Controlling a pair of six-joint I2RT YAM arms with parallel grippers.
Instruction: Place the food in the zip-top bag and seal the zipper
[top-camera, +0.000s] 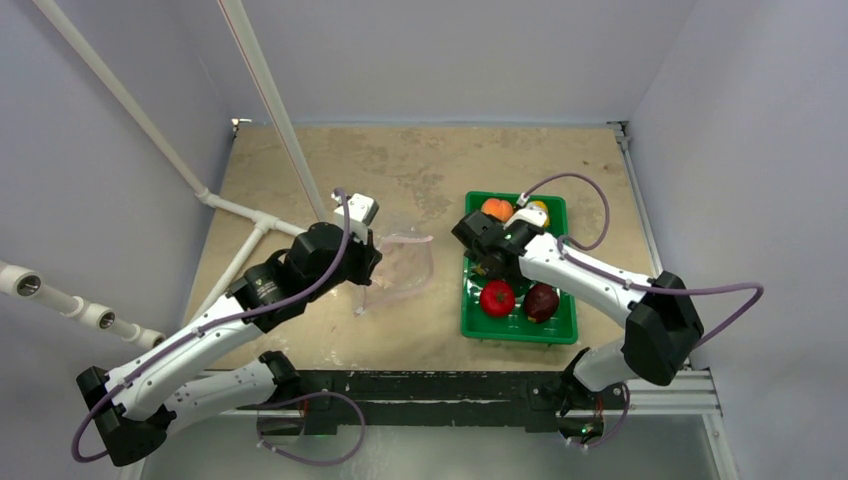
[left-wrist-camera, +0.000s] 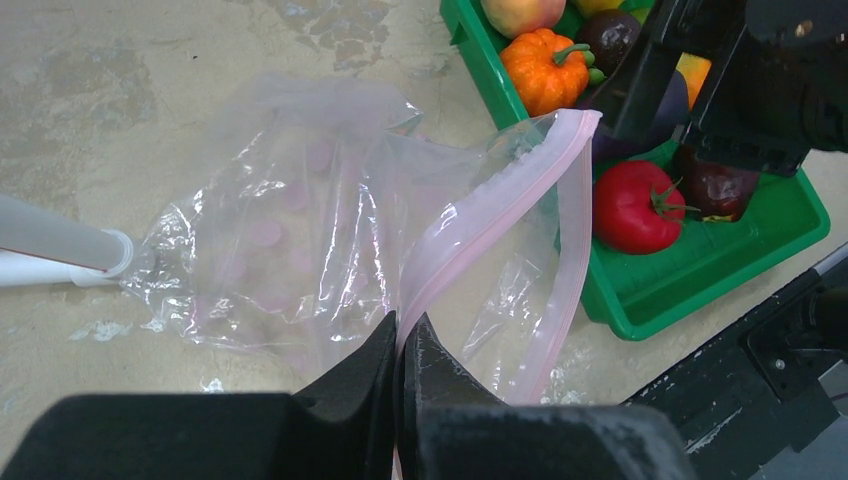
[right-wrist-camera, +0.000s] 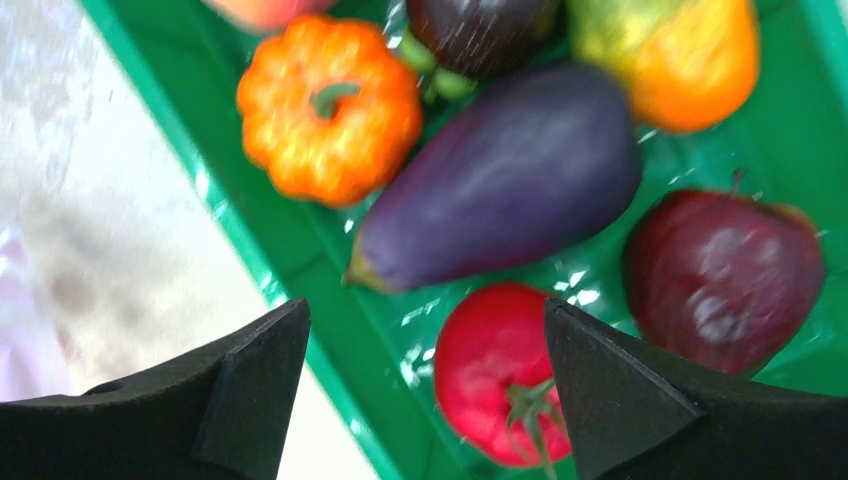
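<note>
A clear zip top bag (left-wrist-camera: 250, 230) with a pink zipper lies on the table left of the green tray (top-camera: 520, 328). My left gripper is shut on the bag's zipper edge, holding it raised. My right gripper is open above the tray, over an eggplant (right-wrist-camera: 500, 175), a tomato (right-wrist-camera: 480, 370), an orange pumpkin (right-wrist-camera: 305, 120) and a dark red item (right-wrist-camera: 720, 280). A peach (top-camera: 496, 208) and a yellow pepper (right-wrist-camera: 690, 60) are also in the tray.
White pipes (top-camera: 230, 262) stand left of the bag. The back of the table (top-camera: 380, 160) is clear. Grey walls surround the workspace.
</note>
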